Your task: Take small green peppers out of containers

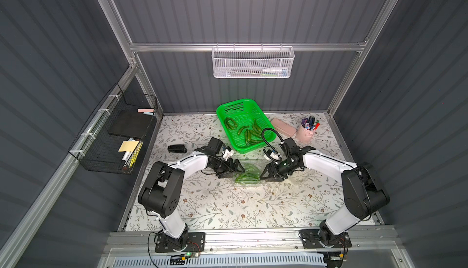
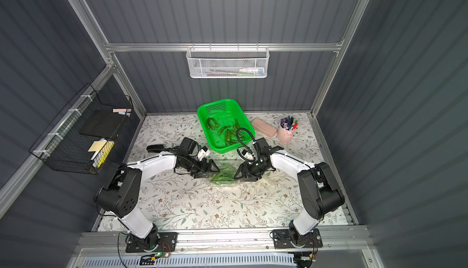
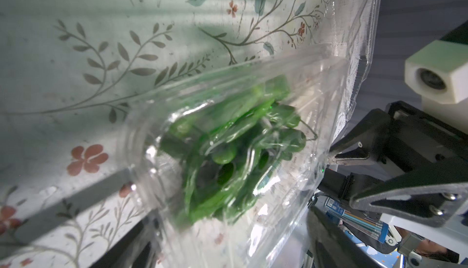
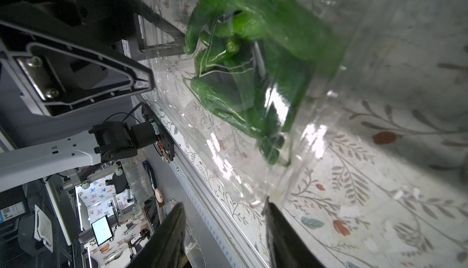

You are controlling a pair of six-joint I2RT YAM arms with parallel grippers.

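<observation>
A clear plastic container (image 1: 247,180) of small green peppers lies on the floral tabletop between my two grippers. The peppers show through it in the left wrist view (image 3: 229,151) and the right wrist view (image 4: 234,92). My left gripper (image 1: 234,170) is at the container's left end, open, its fingers either side of the plastic in its wrist view. My right gripper (image 1: 268,174) is at the right end, also open, with its blurred fingertips by the container's edge. Other green peppers (image 1: 251,134) lie in the green basket (image 1: 229,107) behind.
A pink case (image 1: 282,127) and a pink cup of pens (image 1: 306,134) stand right of the basket. A black object (image 1: 177,148) lies at the left. A wire basket (image 1: 117,136) hangs on the left wall. The front of the tabletop is clear.
</observation>
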